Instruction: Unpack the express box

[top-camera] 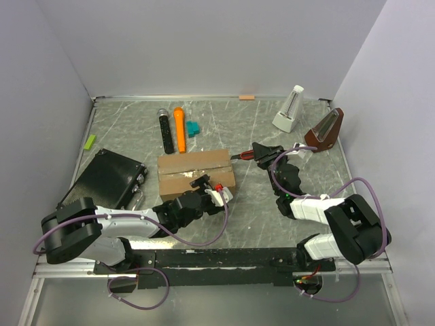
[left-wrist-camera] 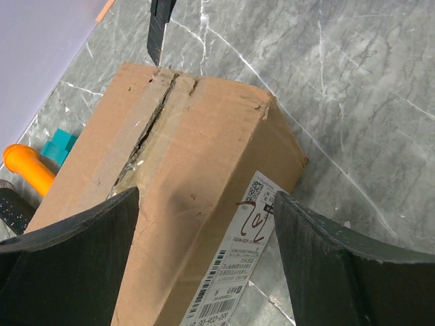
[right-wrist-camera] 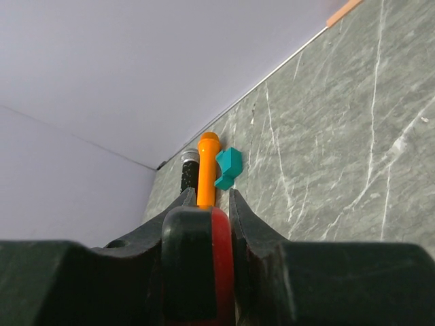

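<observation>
A taped cardboard box lies on the marble surface. In the left wrist view its top shows a split tape seam and a label on the side. My left gripper is over the box's front part, open, nothing between its fingers. My right gripper is shut on a red-and-black cutter, whose blade points at the box's right end, by the seam.
An orange microphone, black microphone and teal piece lie behind the box. A black case is left; two metronomes stand back right. Open surface lies right of the box.
</observation>
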